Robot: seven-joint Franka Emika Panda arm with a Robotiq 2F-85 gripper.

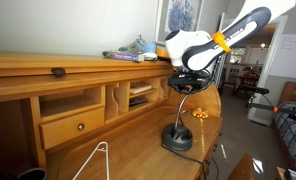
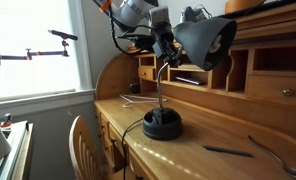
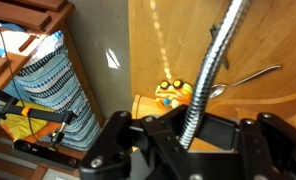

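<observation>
A lamp with a black round base (image 1: 176, 138) and a thin silver neck (image 2: 160, 92) is on the wooden desk. Its large grey shade (image 2: 208, 44) is up at the right of the arm in the second exterior view. My gripper is by the upper neck, its black fingers shut. Across them in the wrist view runs the silver neck (image 3: 215, 62), close to the camera. Whether it is pinched or only rests against the fingers is hard to tell.
A yellow-orange object (image 3: 173, 93) and a spoon (image 3: 228, 87) are on the desk. A white bent wire (image 1: 93, 158) and a dark knife-like piece (image 2: 228, 151) also lie there. Wooden cubbies (image 1: 143, 100) line the back.
</observation>
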